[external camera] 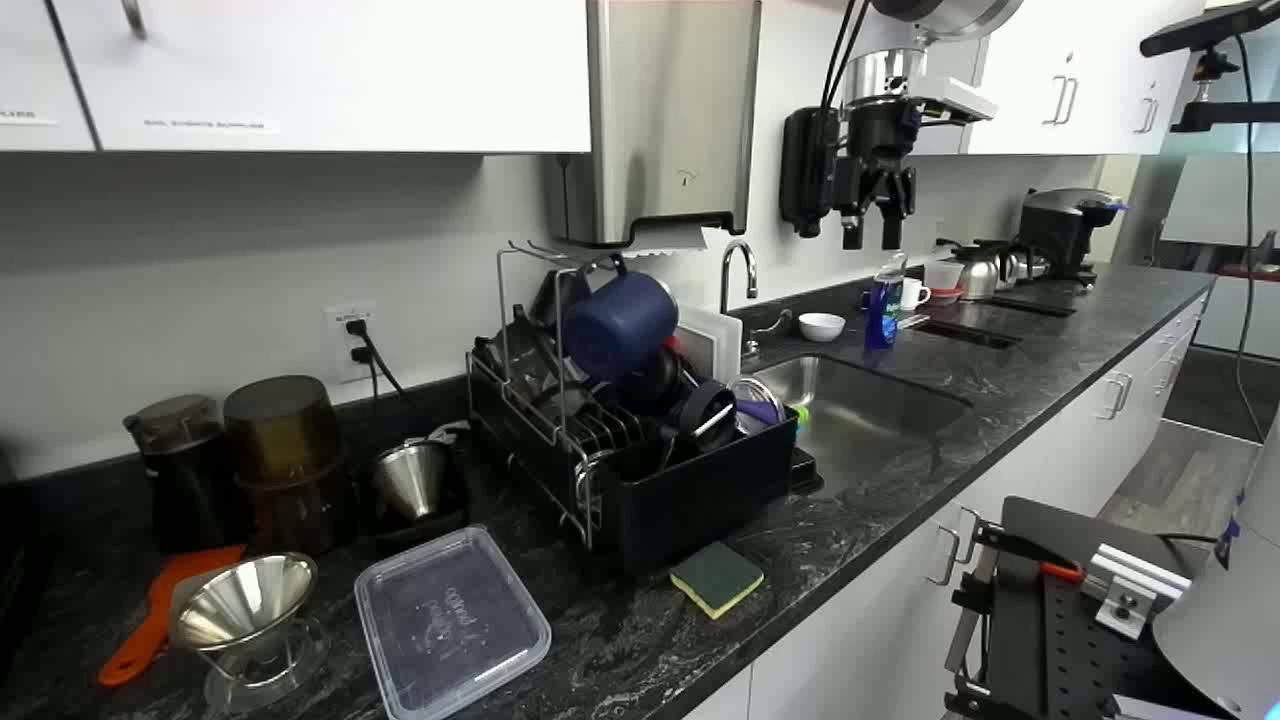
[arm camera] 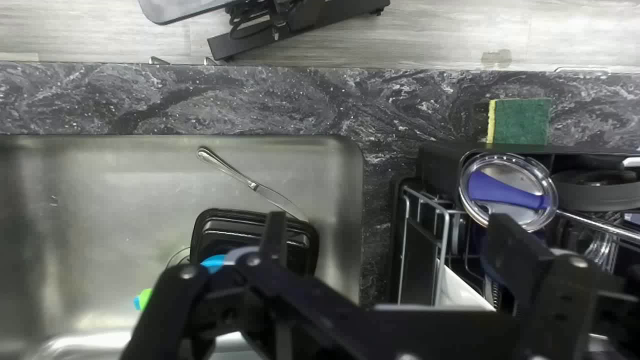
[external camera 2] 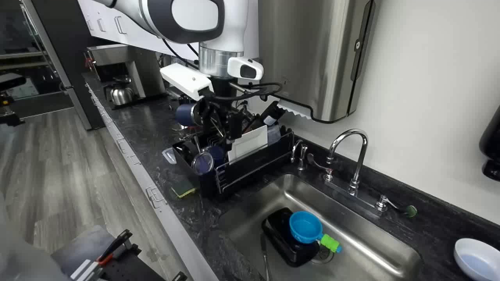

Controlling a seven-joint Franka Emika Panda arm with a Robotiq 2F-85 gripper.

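Note:
My gripper is open, its two fingers spread wide with nothing between them. In the first exterior view the gripper (external camera: 873, 232) hangs high, pointing down, well clear of the counter. From above, its fingers straddle the strip between the sink (arm camera: 120, 180) and the black dish rack (arm camera: 433, 157). Inside the sink are a black tray (external camera 2: 279, 230), a blue cup-like piece with a green handle (external camera 2: 304, 226) and a knife (arm camera: 231, 171). The rack holds a blue mug (external camera: 620, 324), a white board (external camera 2: 248, 144) and a clear round lid (arm camera: 508, 165).
A green and yellow sponge (arm camera: 520, 121) lies on the counter by the rack. Behind the sink stands the faucet (external camera 2: 361, 154). A white bowl (external camera: 822, 326) and a blue soap bottle (external camera: 883, 310) stand past it. The paper towel dispenser (external camera: 674, 120) hangs above the rack.

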